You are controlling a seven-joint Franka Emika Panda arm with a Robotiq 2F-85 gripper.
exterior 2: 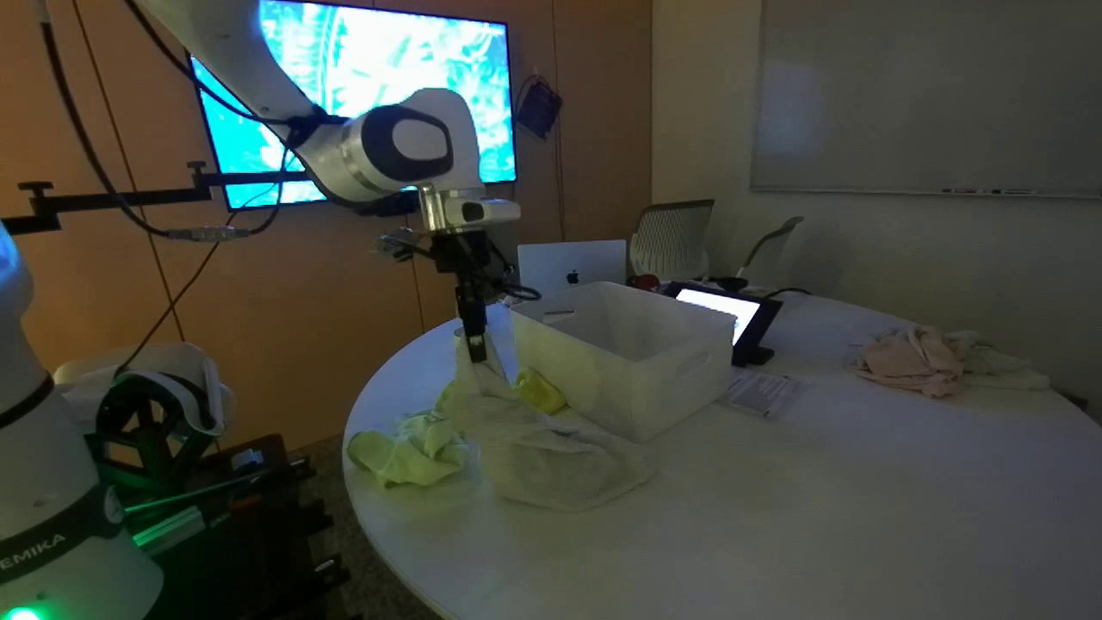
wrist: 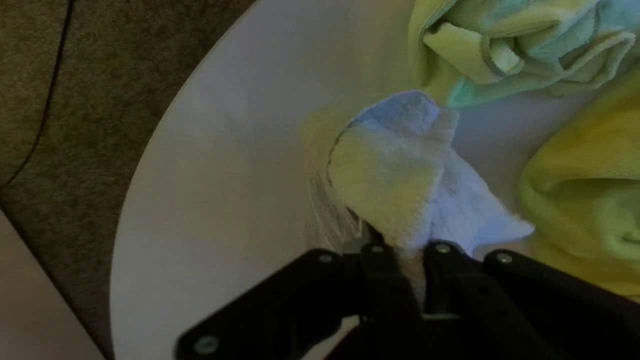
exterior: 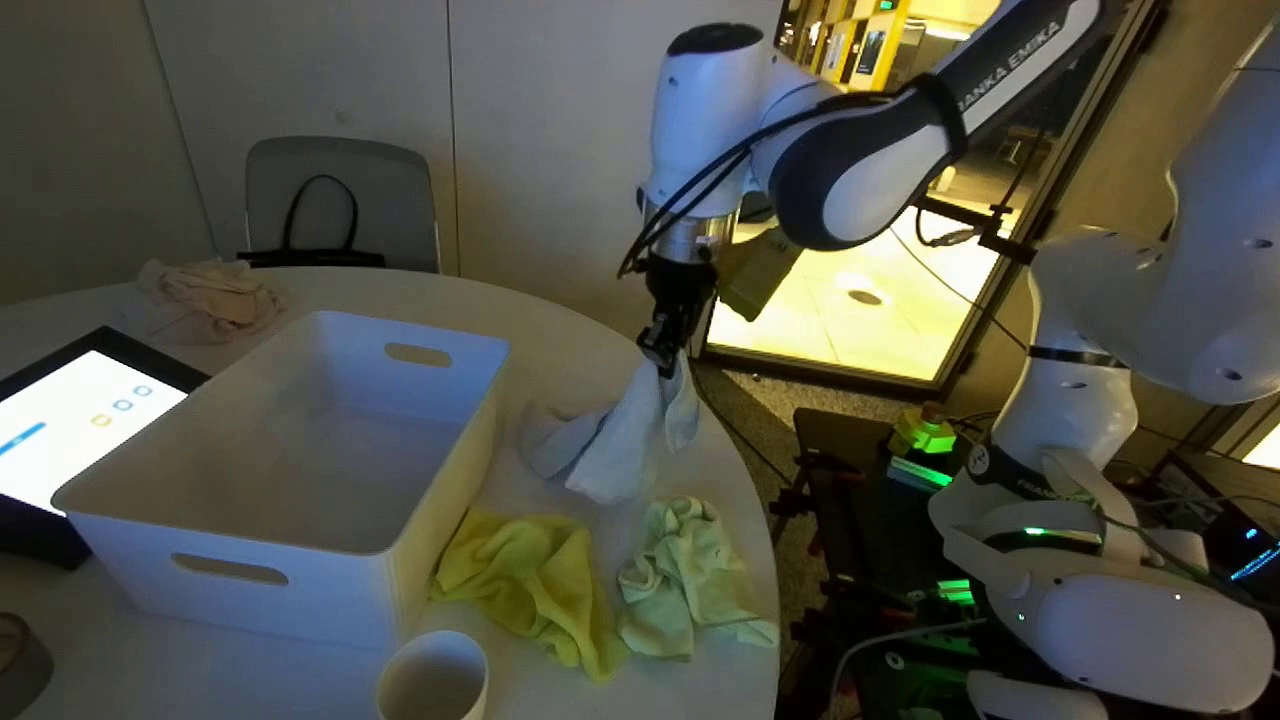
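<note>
A white cloth (exterior: 621, 450) hangs from my gripper (exterior: 667, 354), which is shut on it above the table's right side. In the wrist view the cloth (wrist: 390, 174) bunches up between the two black fingers. Its lower part still rests on the table, spread out as a pale fold (exterior 2: 563, 465) in the second exterior view. Close by lie a yellow towel (exterior: 528, 582), against the bin's side, and a pale green towel (exterior: 690, 576) near the table edge. The white bin (exterior: 450, 480) stands open and looks empty, to the left of the gripper.
A white cup (exterior: 434, 684) stands at the bin's near corner. Beyond the bin are a lit tablet (exterior: 84, 420) and a pinkish cloth heap (exterior: 216, 300). The round table's edge (wrist: 141, 159) runs close beside the held cloth.
</note>
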